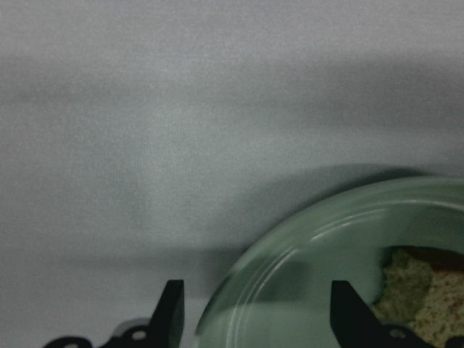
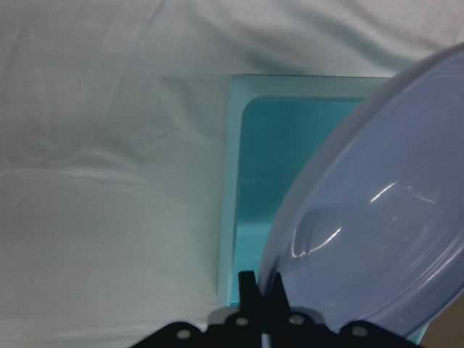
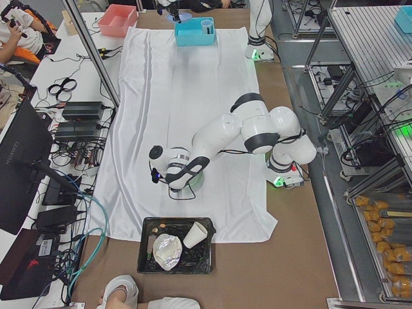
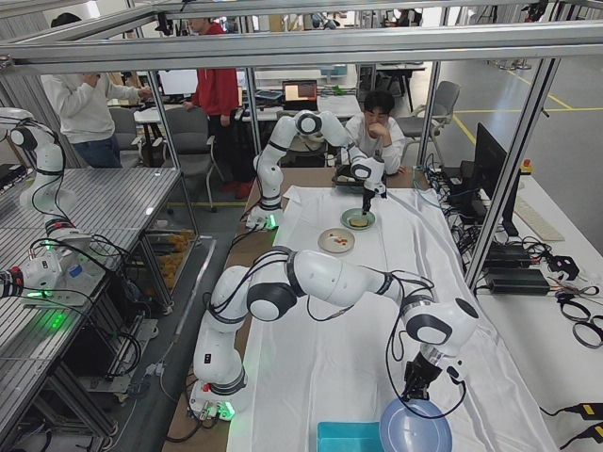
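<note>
A green plate (image 1: 304, 275) with food (image 1: 420, 304) on it lies on the white cloth; my left gripper hangs open over its rim. A blue plate (image 2: 377, 217) is held by its rim in my right gripper, above the turquoise bin (image 2: 254, 159). In the camera right view a beige plate (image 4: 336, 240) with small bits on it lies near the green plate (image 4: 349, 217). The left arm mostly covers these plates in the camera left view.
A black tray (image 3: 174, 261) with foil and a white cup stands beyond the cloth's near end. A pink bin (image 3: 118, 19) is on the side table. The cloth's middle (image 3: 180, 84) is clear.
</note>
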